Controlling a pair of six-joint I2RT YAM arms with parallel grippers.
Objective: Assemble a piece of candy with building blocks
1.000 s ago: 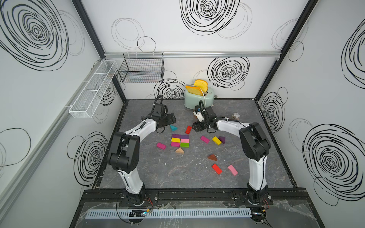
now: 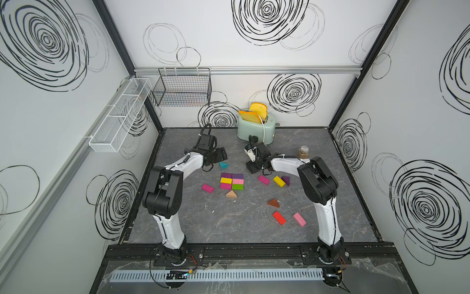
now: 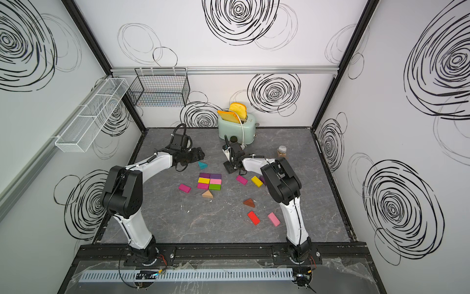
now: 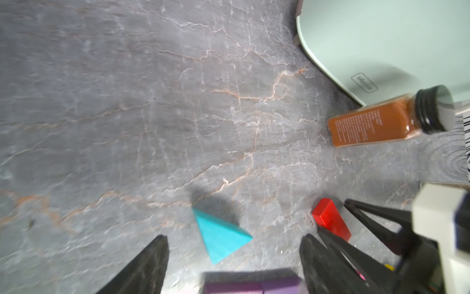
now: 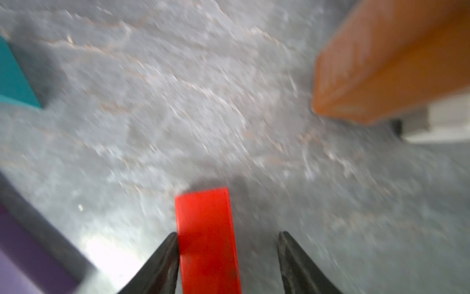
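A block grid (image 2: 237,181) of purple, yellow, pink, magenta and green pieces lies mid-table, with a tan triangle (image 2: 231,194) below it. My left gripper is open over the table, the cyan triangle (image 4: 220,235) and purple blocks (image 4: 279,286) beneath. My right gripper is open, its fingers straddling a red block (image 5: 205,220) at one side of the gap; whether they touch it cannot be told. In the top views that block is hidden under the right gripper (image 2: 252,167).
A toaster (image 2: 254,129) stands at the back, a sauce bottle (image 4: 367,125) before it and a jar (image 2: 303,152) to the right. Loose blocks, including red (image 2: 279,217), pink (image 2: 299,219) and brown (image 2: 273,202), lie right and front. The front left is clear.
My right gripper has moved left and down, over the red block that was visible in the top left view. The left arm has shifted slightly right.
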